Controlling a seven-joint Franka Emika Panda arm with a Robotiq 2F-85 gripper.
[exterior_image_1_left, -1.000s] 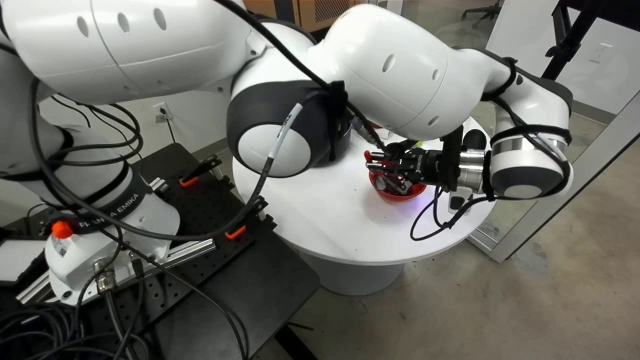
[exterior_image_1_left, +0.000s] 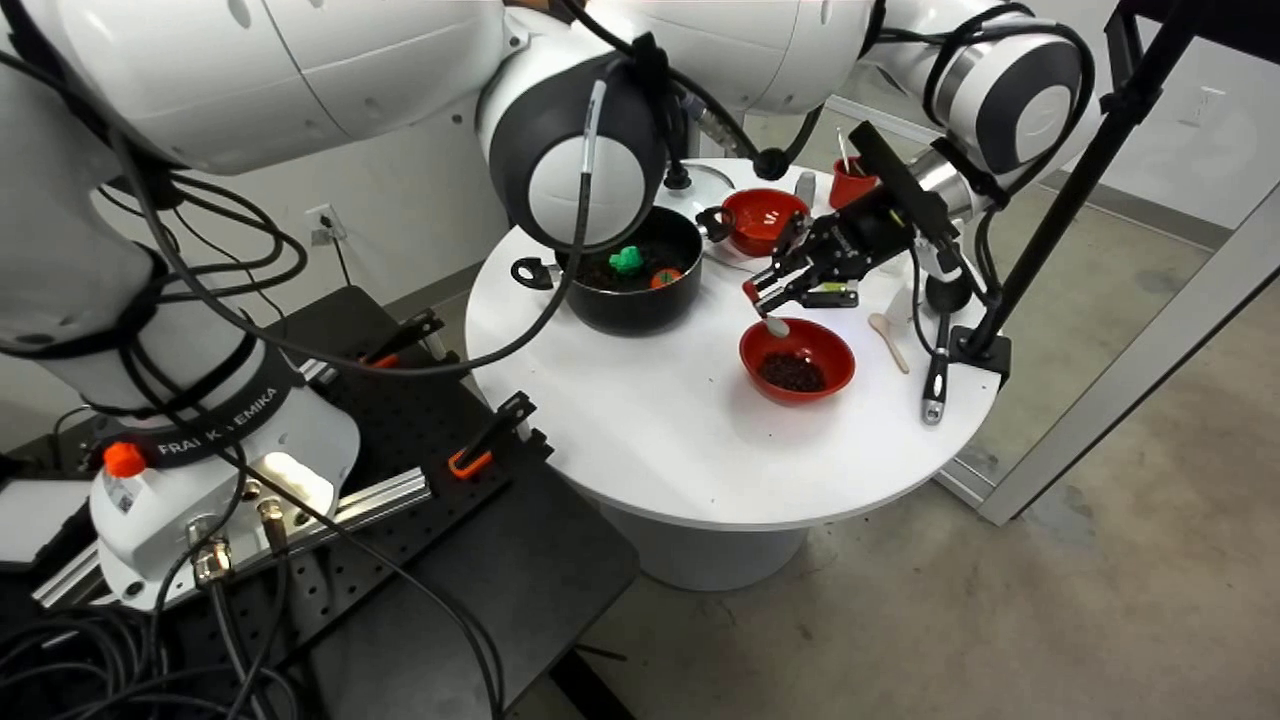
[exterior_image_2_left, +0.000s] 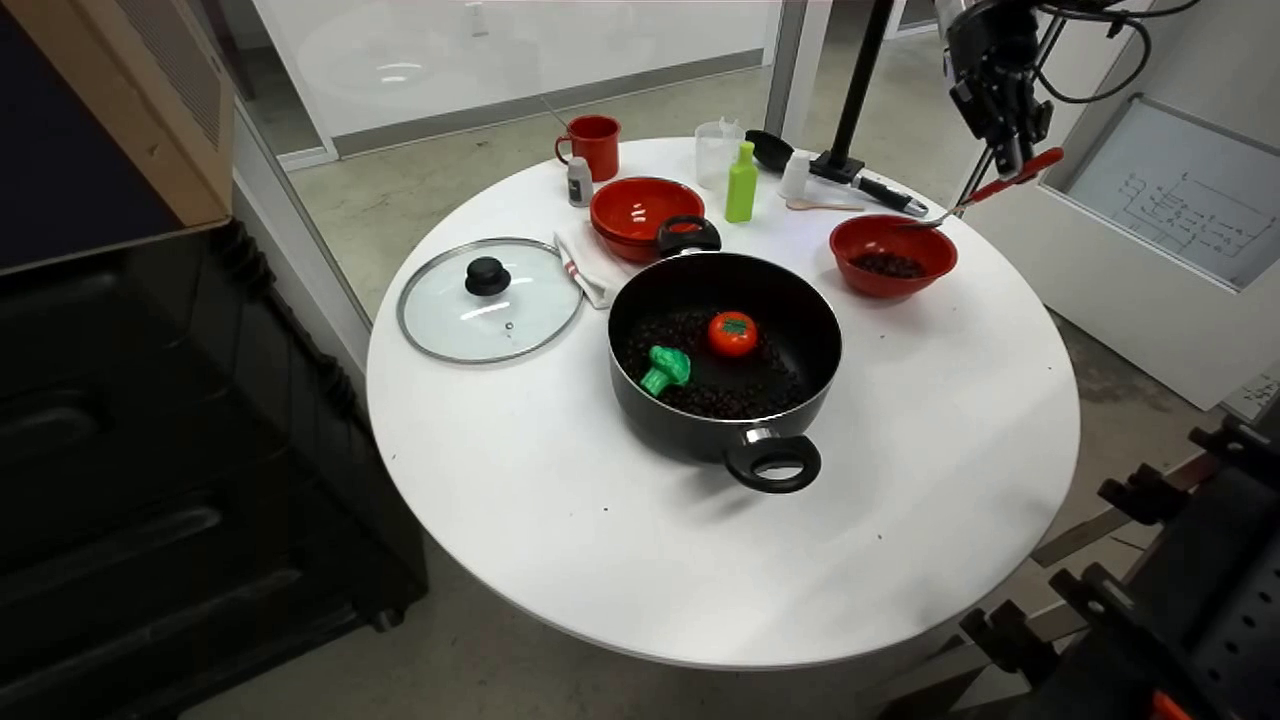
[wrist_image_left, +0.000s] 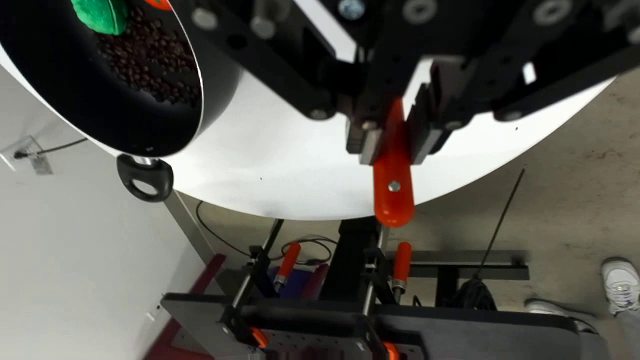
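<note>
My gripper is shut on the red handle (wrist_image_left: 393, 195) of a spoon, whose end sticks out past the fingers. In exterior view 2 the spoon's metal part (exterior_image_2_left: 950, 215) slants down from the gripper (exterior_image_2_left: 1017, 150) to the mouth of a red bowl (exterior_image_2_left: 894, 283) with dark beans in it. The spoon's head (exterior_image_1_left: 777, 326) shows near that bowl's rim in exterior view 1; I cannot tell whether it touches. A black pot (exterior_image_2_left: 672, 434) holds beans, a green broccoli piece (exterior_image_2_left: 666, 368) and a tomato (exterior_image_2_left: 732, 334).
The glass lid (exterior_image_2_left: 462, 324) lies beside the pot. Stacked red bowls (exterior_image_2_left: 642, 214), a red mug (exterior_image_2_left: 594, 146), a green bottle (exterior_image_2_left: 741, 186) and a black ladle (exterior_image_2_left: 890, 194) stand or lie along the far side. The table's near part is clear.
The forearm and wrist have swung up and toward the back, and the gripper has rotated. The red bowl, earlier mostly covered by the gripper, is now in plain view.
</note>
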